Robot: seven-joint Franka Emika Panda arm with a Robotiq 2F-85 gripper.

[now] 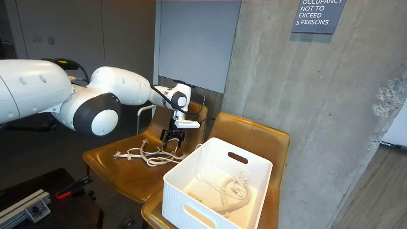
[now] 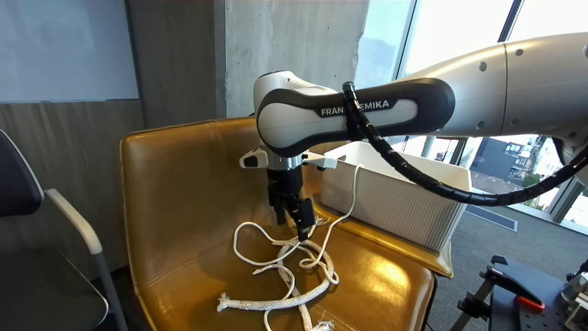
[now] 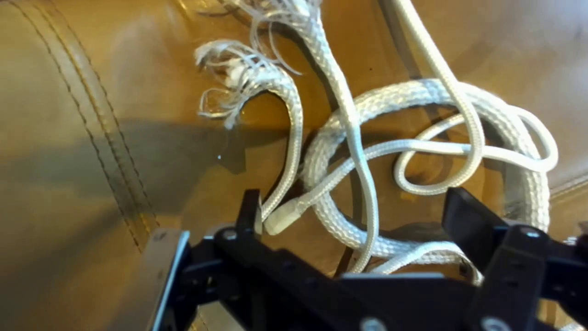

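White ropes, one thick and others thin, lie tangled on the seat of a brown leather chair; the thick rope (image 2: 317,291) curves across it. My gripper (image 2: 292,226) points down into this tangle. In the wrist view its fingers (image 3: 466,215) stand wide apart, so the gripper is open. Between and just beyond them lie thin rope (image 3: 364,182) and part of the thick loop (image 3: 330,215). Whether a finger touches rope, I cannot tell. A white bin (image 1: 263,168) on the neighbouring chair holds more rope (image 1: 244,198). One thin strand (image 2: 350,204) runs over the bin's rim to the seat.
The brown chair's backrest (image 2: 171,193) rises close behind my gripper. A grey office chair (image 2: 44,265) stands at one side. A dark table (image 1: 68,211) with a clamp (image 1: 74,187) is in front. The front of the brown seat is bare.
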